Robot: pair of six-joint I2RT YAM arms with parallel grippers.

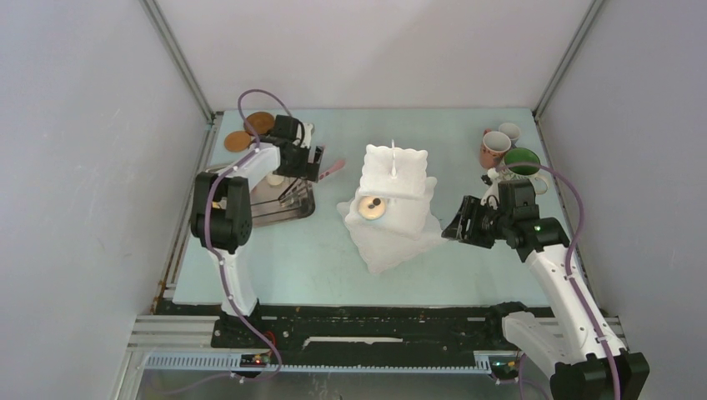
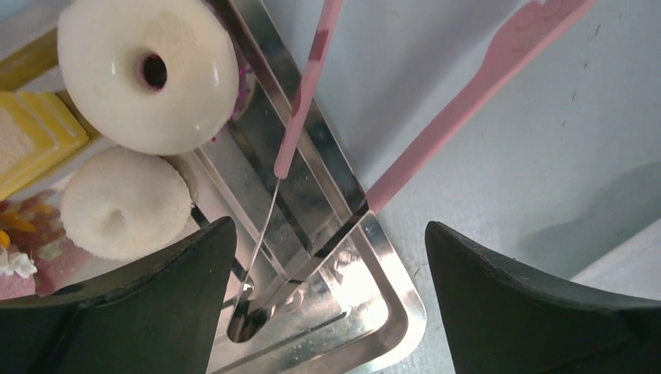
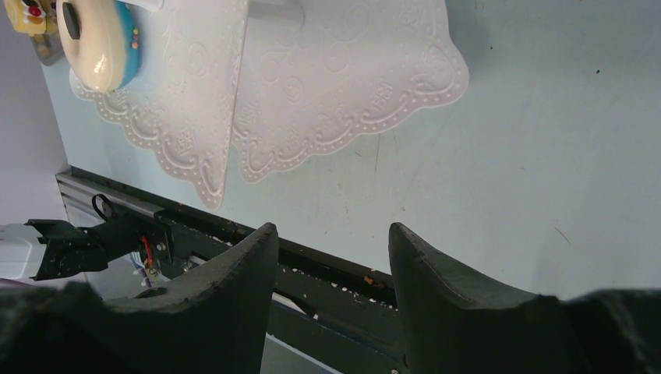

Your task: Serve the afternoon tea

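My left gripper (image 1: 310, 165) stands open above the right end of the metal tray (image 1: 283, 217). In the left wrist view, nothing is gripped between its fingers. Below them, a pair of metal tongs with two pink-tipped arms lies across the tray's rim, its joined end inside the tray. A white ring doughnut (image 2: 191, 93) and a smaller white one (image 2: 148, 210) sit in the tray. The white tiered stand (image 1: 393, 250) holds a cream doughnut (image 1: 372, 207) with dark spots. Right of this stand, my right gripper (image 1: 467, 223) is open and empty.
Several cups, including a green one (image 1: 523, 162) and a pinkish mug (image 1: 494, 146), stand at the back right. Two brown discs (image 1: 259, 122) lie at the back left. Bare table (image 1: 317, 258) separates tray and stand; the front right is clear too.
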